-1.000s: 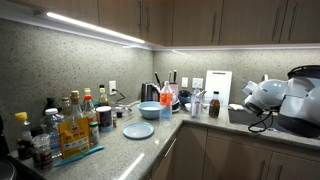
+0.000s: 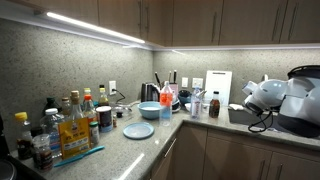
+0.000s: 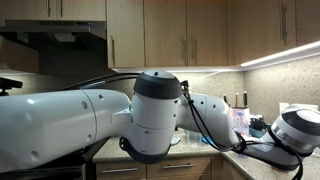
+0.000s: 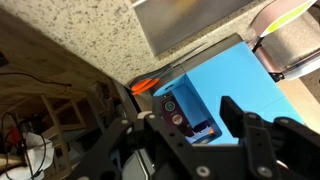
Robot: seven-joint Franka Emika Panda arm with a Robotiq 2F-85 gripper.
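Observation:
Seen from the wrist, my gripper is open, its dark fingers apart at the lower part of the picture. Between and beyond them lies a blue box-like thing with a dark, reddish-brown patch on it; whether the fingers touch it cannot be told. An orange-handled tool, perhaps scissors, is beside the blue thing. In exterior view 1 the white arm reaches in from the right over the back counter; its fingers are too small to make out there.
Several bottles crowd the left counter, near a light-blue plate and a blue bowl. A dark brown bottle and a clear bottle stand left of the arm. Open counter lies in front of the plate.

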